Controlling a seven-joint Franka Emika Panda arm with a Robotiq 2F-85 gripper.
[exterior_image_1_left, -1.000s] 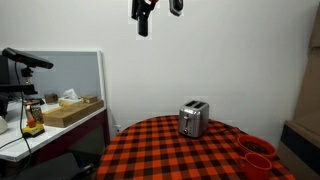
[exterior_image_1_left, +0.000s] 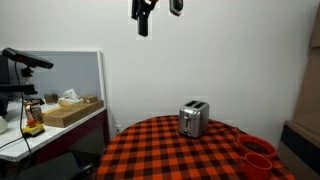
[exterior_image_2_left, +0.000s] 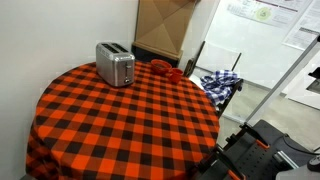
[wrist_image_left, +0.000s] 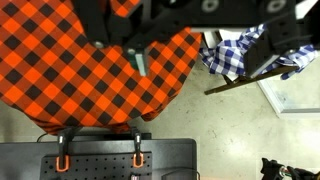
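Note:
High above the table, at the top of exterior view 1, hangs my gripper (exterior_image_1_left: 159, 22), its two dark fingers spread well apart. It looks open, with nothing seen between them. Far below stands a silver two-slot toaster (exterior_image_1_left: 193, 119), upright on the red-and-black checked cloth (exterior_image_1_left: 150, 150). Two red bowls or cups sit near the table's right edge, a wider bowl (exterior_image_1_left: 257, 146) behind a smaller cup (exterior_image_1_left: 256, 166). In exterior view 2 the toaster (exterior_image_2_left: 115, 64) is at the back left, the red dishes (exterior_image_2_left: 160, 67) right of it. Neither appears in the wrist view.
Most of the checked tabletop (exterior_image_2_left: 130, 115) is clear. A chair with a blue checked cloth (exterior_image_2_left: 220, 82) stands beyond the table. At left, a side table carries a wooden box (exterior_image_1_left: 72, 113) and small items. Black clamps (wrist_image_left: 65, 140) line the mounting plate near the base.

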